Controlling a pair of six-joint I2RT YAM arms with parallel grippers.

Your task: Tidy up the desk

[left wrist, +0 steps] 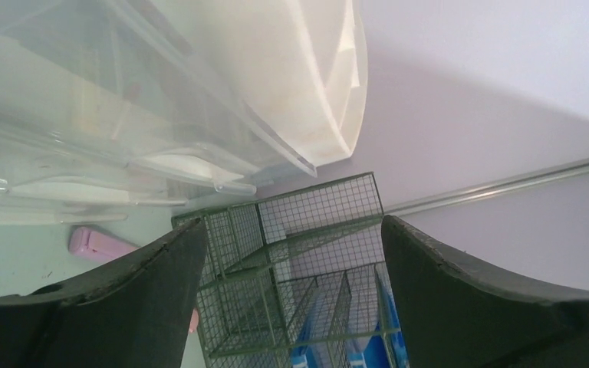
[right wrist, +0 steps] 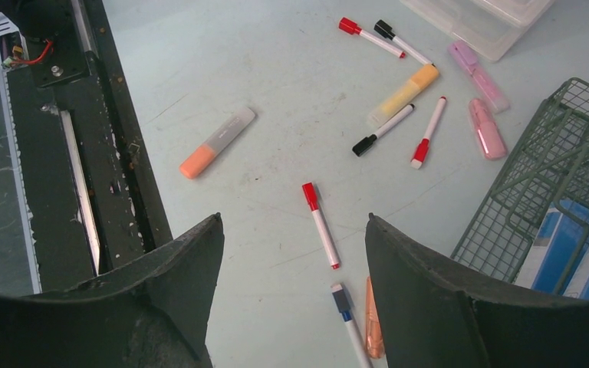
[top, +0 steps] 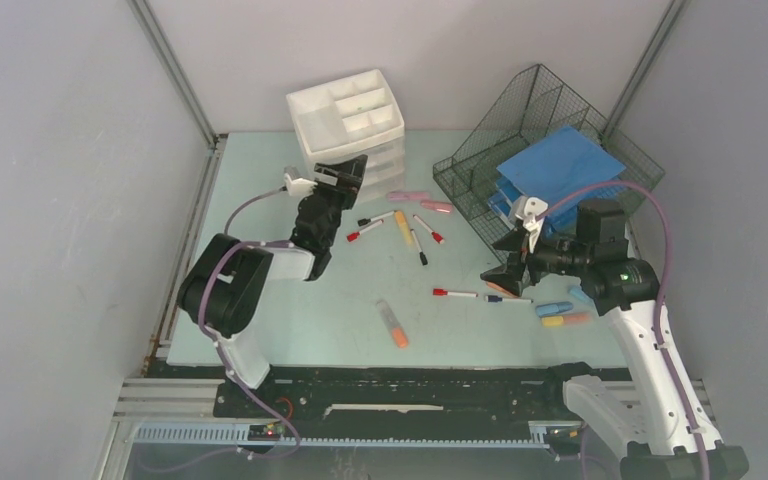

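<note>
My left gripper [top: 342,172] is raised in front of the white drawer organizer [top: 345,110]; in the left wrist view its open fingers face the clear drawers [left wrist: 100,146] at close range, with nothing between them. My right gripper [top: 508,262] hangs open over the right side of the desk near the wire rack [top: 460,180]. Scattered markers lie mid-desk, including a red one [right wrist: 320,230] and a black one [right wrist: 383,130], with highlighters in yellow [right wrist: 403,96], orange [right wrist: 218,142] and pink [right wrist: 488,130].
Blue folders [top: 560,165] sit in the rack at the back right. More highlighters [top: 560,320] lie at the right edge, beside the right arm. The left and front-centre of the desk are mostly clear.
</note>
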